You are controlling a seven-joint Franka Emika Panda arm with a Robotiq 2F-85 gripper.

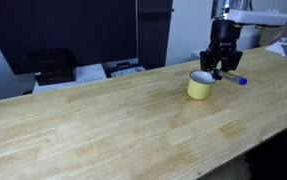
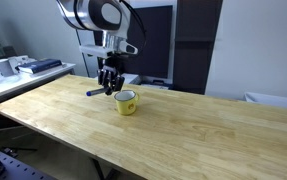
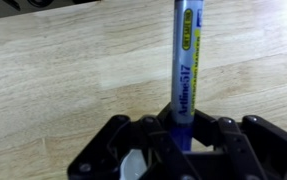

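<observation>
A blue Artline 517 marker [image 3: 188, 75] is held in my gripper, its fingers shut around it. In exterior view 1 the gripper [image 1: 219, 72] hangs just right of and above a yellow mug [image 1: 199, 88], and the marker [image 1: 234, 78] sticks out to the right, tilted. From exterior view 2 the marker [image 2: 96, 93] points left, with the gripper [image 2: 110, 88] beside the mug [image 2: 126, 106]. The mug stands upright on the wooden table. Part of its pale rim [image 3: 133, 164] shows low in the wrist view, mostly hidden by the fingers.
Bare wooden table [image 1: 93, 120] spreads widely to the left of the mug in exterior view 1. Dark and white items [image 1: 73, 75] stand by the back edge. A stack of books [image 2: 38, 66] lies at the far left in exterior view 2.
</observation>
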